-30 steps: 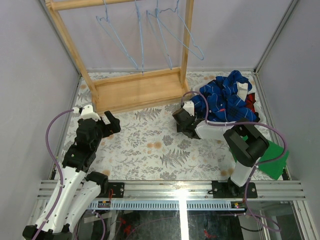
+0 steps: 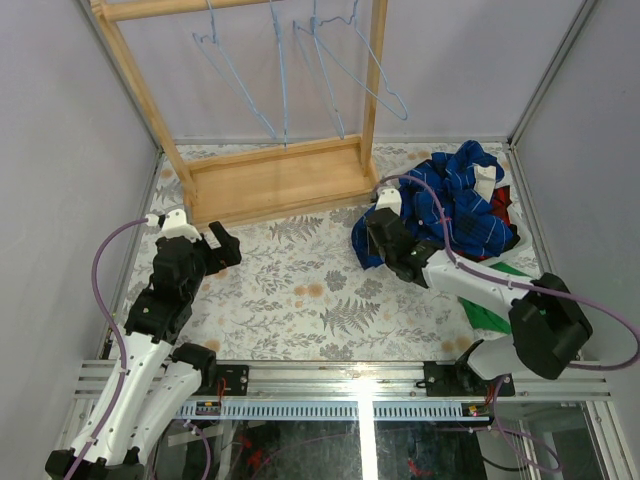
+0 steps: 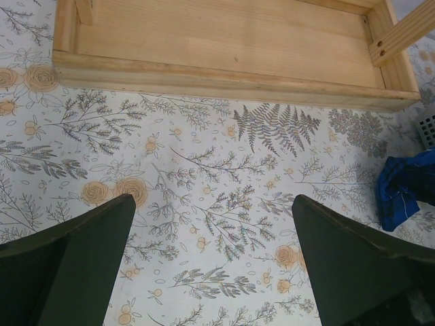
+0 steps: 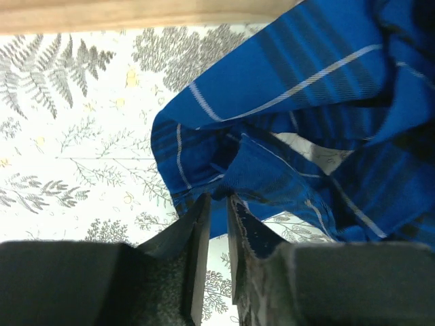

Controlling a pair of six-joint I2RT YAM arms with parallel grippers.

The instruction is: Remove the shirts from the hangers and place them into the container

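Note:
A blue plaid shirt (image 2: 465, 215) (image 4: 285, 81) lies crumpled in a pile at the right, one fold spilling onto the patterned table beside the wooden rack. My right gripper (image 2: 376, 222) is at that fold, fingertips close together at the cloth; whether any fabric is between them is unclear. My left gripper (image 2: 214, 248) is open over bare table at the left, nothing between its fingers, with the blue cloth (image 3: 404, 187) at the right of its view. Several light blue wire hangers (image 2: 362, 82) hang from the rack, with no garment on them.
The wooden rack (image 2: 230, 215) stands at the back, its base tray empty. Red and white fabric (image 2: 483, 182) shows in the right pile, and a green cloth (image 2: 485, 315) lies at the front right. The middle of the table (image 2: 310, 300) is clear.
My right arm has moved, its gripper rising and its elbow swinging toward the front right. A blue fold now reaches farther toward the table's middle. The left arm is unchanged.

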